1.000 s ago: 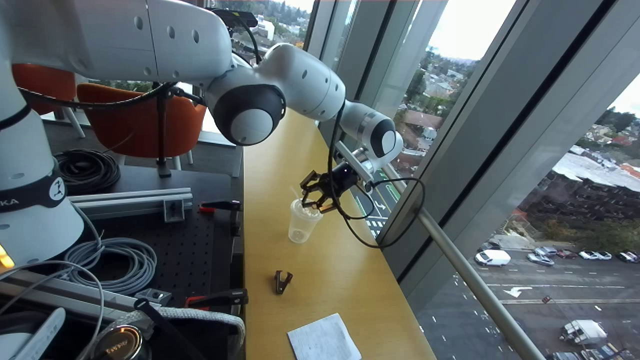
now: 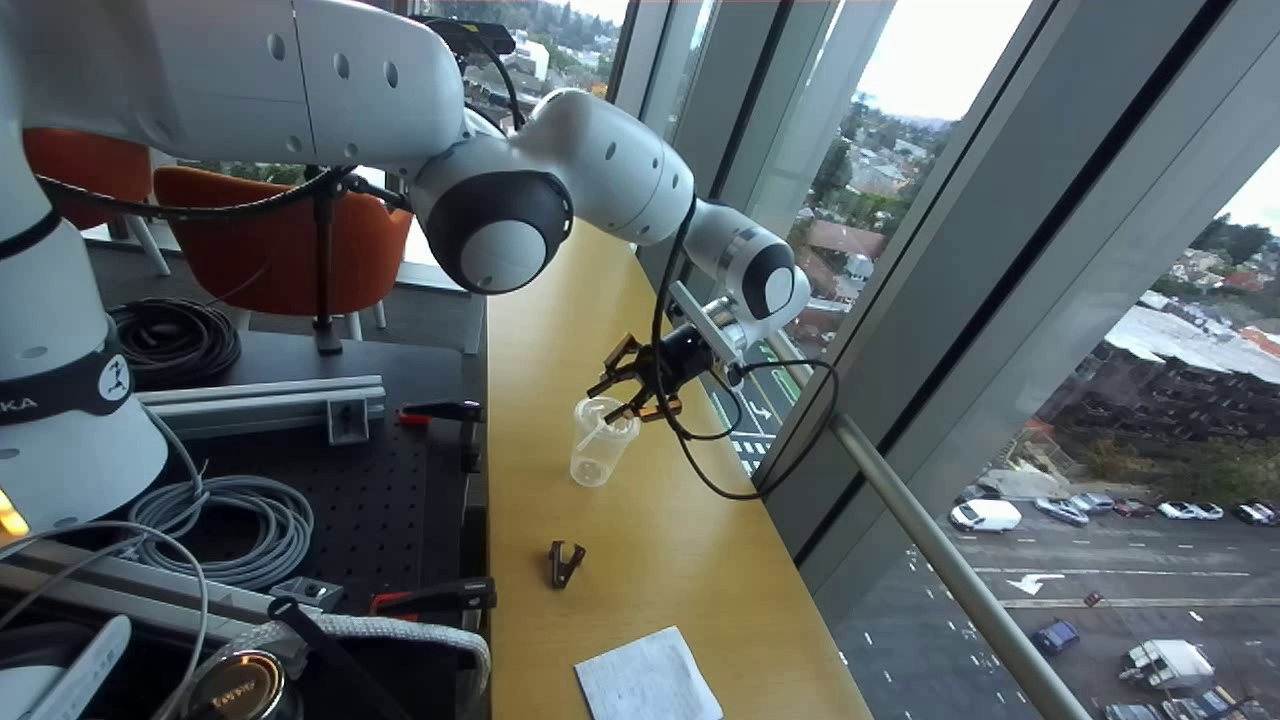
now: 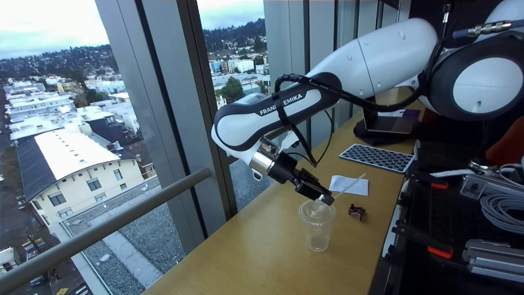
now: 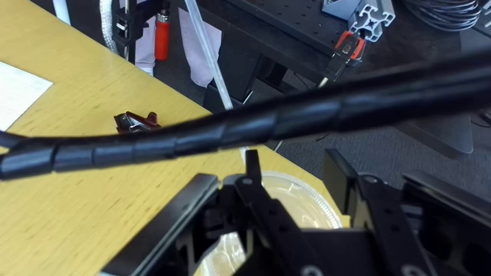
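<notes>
A clear plastic cup (image 2: 599, 462) with a lid stands on the wooden counter, tilted slightly if at all. Out of its top leans a pale straw (image 3: 351, 184), which crosses the upper middle of the wrist view. Right at the lid is my gripper (image 2: 603, 404), angled downward from the window side. Its black fingers (image 4: 252, 168) are spread apart over the lid in the wrist view, and nothing shows gripped between them. Whether a finger touches the cup or straw I cannot tell.
A dark clip (image 3: 357, 212) and a white paper (image 2: 650, 678) lie on the counter near the cup. Farther along is a keyboard (image 3: 377, 157). A metal rail (image 2: 960, 570) runs along the windows. My arm's black cable (image 4: 303, 117) cuts across the wrist view.
The fingers have spread wider apart beside the lid. The cup's top has shifted slightly left in exterior view 1, and the straw's lean looks different. The arm has barely moved.
</notes>
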